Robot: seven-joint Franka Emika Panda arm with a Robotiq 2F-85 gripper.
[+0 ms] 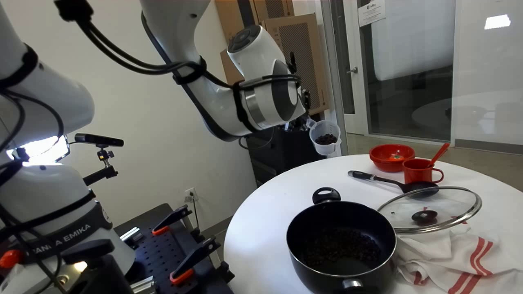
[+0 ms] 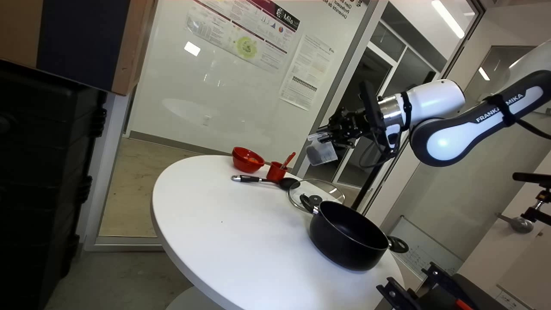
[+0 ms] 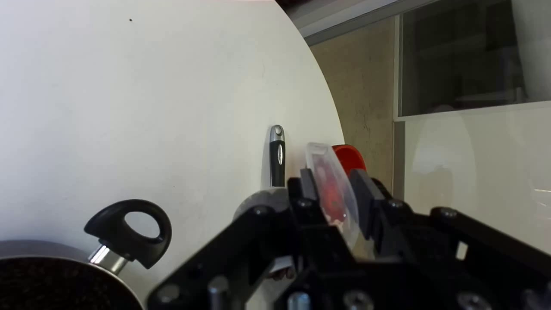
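High above the table, my gripper is shut on a clear plastic measuring cup (image 1: 325, 137). Dark beans (image 1: 326, 139) lie inside the cup, which is slightly tilted in exterior view 1. In exterior view 2 the cup (image 2: 321, 152) hangs beneath the gripper (image 2: 325, 135), well clear of the tabletop. A black pot (image 1: 338, 240) without its lid stands on the near part of the table, with more dark beans (image 1: 350, 245) across its bottom. The wrist view shows the cup's clear handle (image 3: 314, 150) between the fingers; the arm hides much of the cup's body.
A glass lid (image 1: 431, 210) rests on a white, red-striped cloth (image 1: 456, 259) beside the pot. Behind are a black spoon (image 1: 380, 179), a red mug (image 1: 416, 171) and a red bowl (image 1: 380, 159). The left part of the table (image 2: 217, 232) is bare in exterior view 2.
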